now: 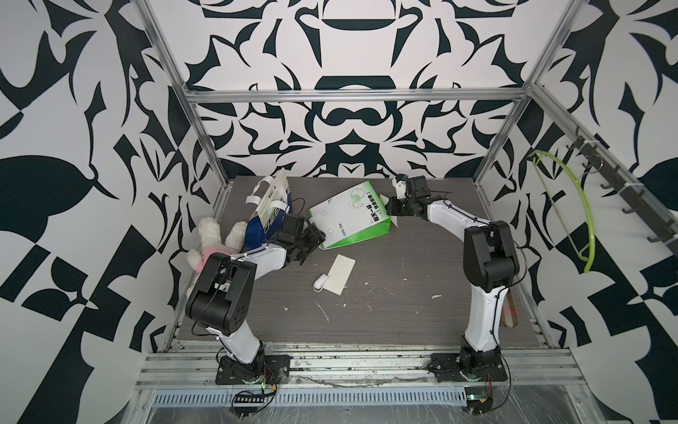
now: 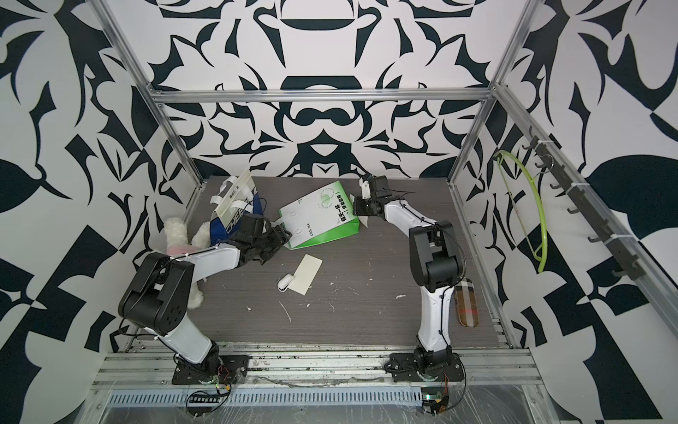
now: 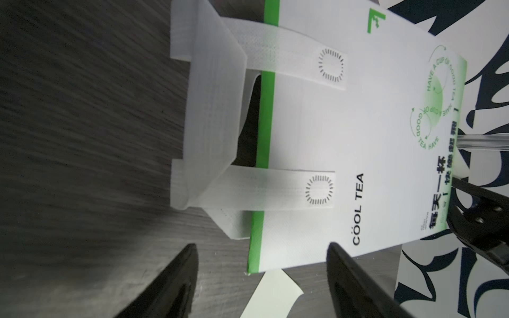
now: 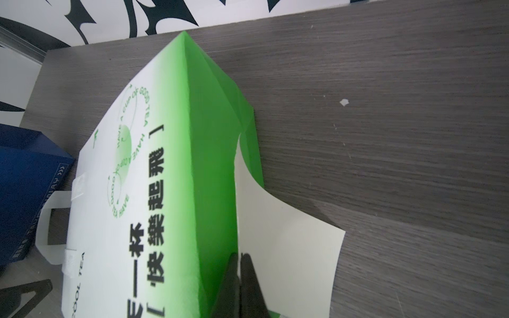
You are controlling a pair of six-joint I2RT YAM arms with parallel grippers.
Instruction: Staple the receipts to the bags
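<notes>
A white and green paper bag [image 1: 346, 217] lies flat near the back of the table, its white handles [image 3: 214, 106] towards the left. My left gripper stands part open at the handle end with nothing between its fingers. Against the bag's green base, my right gripper is shut on the edge of a curved cream receipt [image 4: 289, 243]. Another cream receipt [image 1: 341, 274] lies on the table in front, with a small white object [image 1: 321, 282], perhaps the stapler, at its edge. A blue bag [image 2: 224, 222] with cream top stands at the left.
A plush toy [image 1: 212, 243] sits at the left edge, close to my left arm. A plaid case [image 2: 466, 302] lies at the right edge by my right arm. Small paper scraps litter the front of the table, which is otherwise clear.
</notes>
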